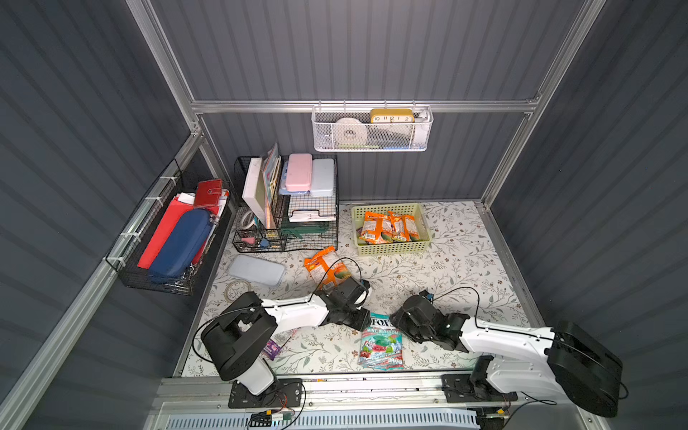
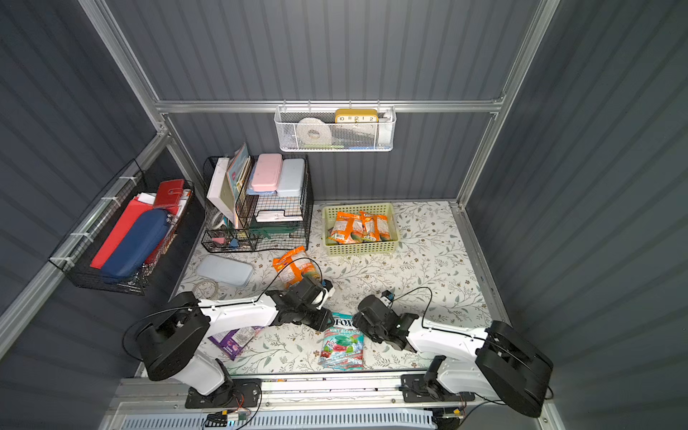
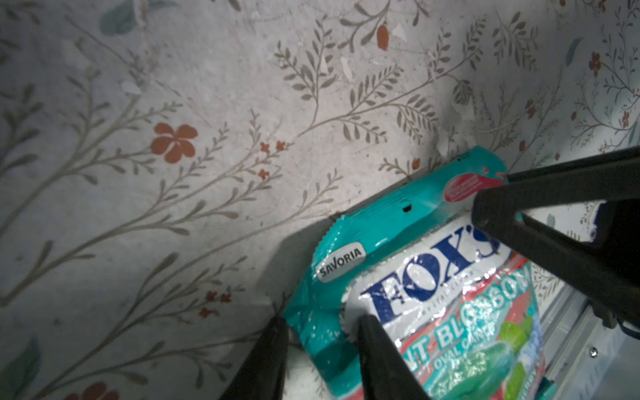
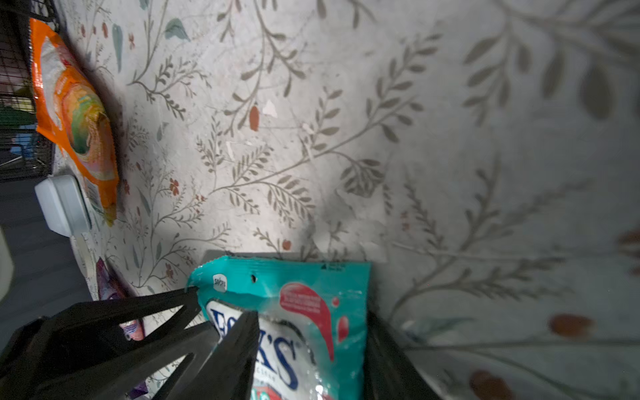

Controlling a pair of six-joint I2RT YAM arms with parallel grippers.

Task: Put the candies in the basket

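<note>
The teal Fox's candy bag point(image 1: 381, 347) lies on the table near the front edge. My left gripper is at the bag's upper left corner, its fingers point(image 3: 263, 363) part open on either side of the teal edge. My right gripper stands part open around the upper right corner of the same bag. Whether either touches the bag firmly does not show. An orange candy bag point(image 1: 327, 266) lies behind the left arm. A purple pack point(image 2: 235, 339) is partly hidden under that arm. The yellow-green basket point(image 1: 394, 249) at the back holds several orange bags.
A grey case point(image 1: 256, 270) and a roll of tape point(image 1: 237, 289) lie on the left. Behind them stands a black wire rack point(image 1: 286, 243). The table right of the basket is clear.
</note>
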